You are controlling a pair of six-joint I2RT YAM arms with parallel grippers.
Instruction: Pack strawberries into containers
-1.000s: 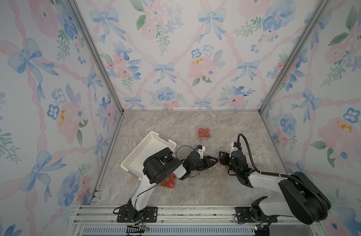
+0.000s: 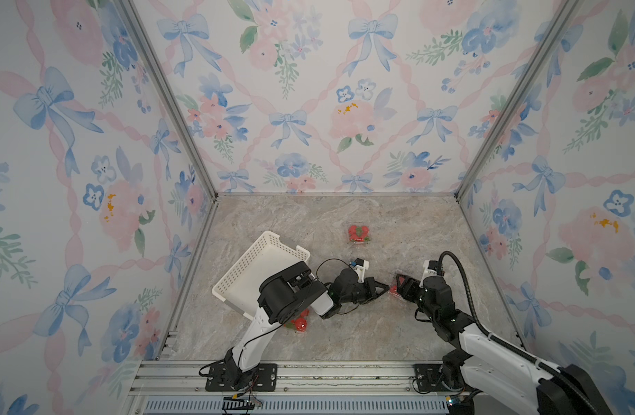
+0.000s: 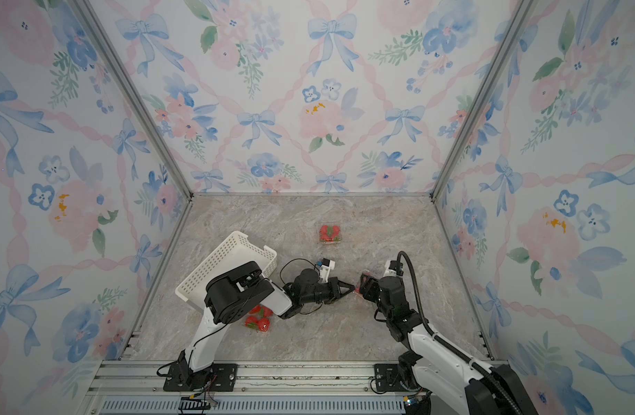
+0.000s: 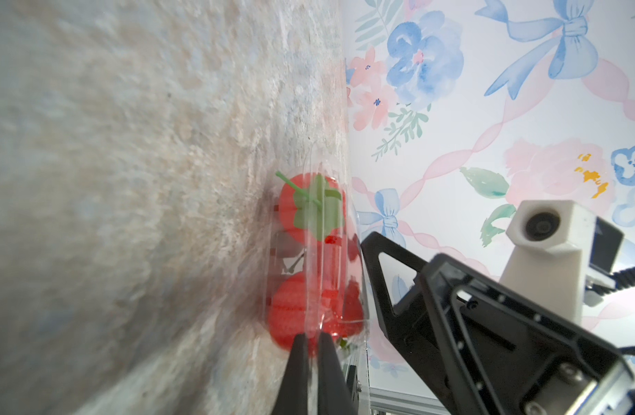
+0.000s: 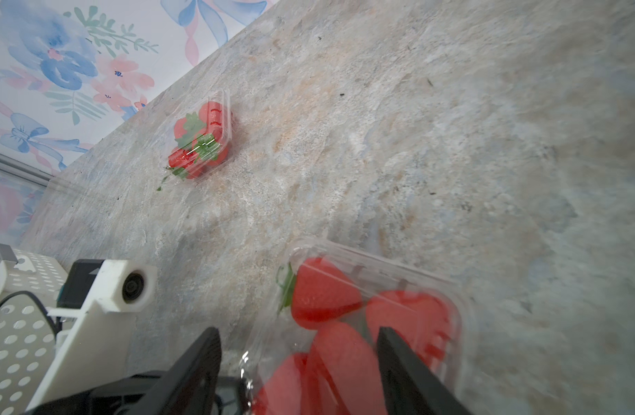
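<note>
A clear plastic box of strawberries (image 5: pixel 341 366) lies on the table between my two grippers. My right gripper is open, its fingers spread over the near part of this box, with strawberries showing between them. From the other side my left gripper is shut at the box's edge; a clear plastic strip runs down by its fingertips, and I cannot tell whether it is pinched. Another filled clear box (image 2: pixel 358 233) sits alone towards the back. More strawberries (image 3: pixel 258 319) lie by the basket, partly hidden by my left arm. The white basket (image 2: pixel 242 263) looks empty where visible.
Bare table (image 2: pixel 414 221) spreads across the back and right. My left arm crosses in front of the basket, and a thin cable (image 3: pixel 294 260) loops beside that wrist. Patterned walls close off the back and sides.
Both grippers have shifted slightly to the right and towards the front. The right arm has swung round to a more upright slant. The back box and the basket have stayed put.
</note>
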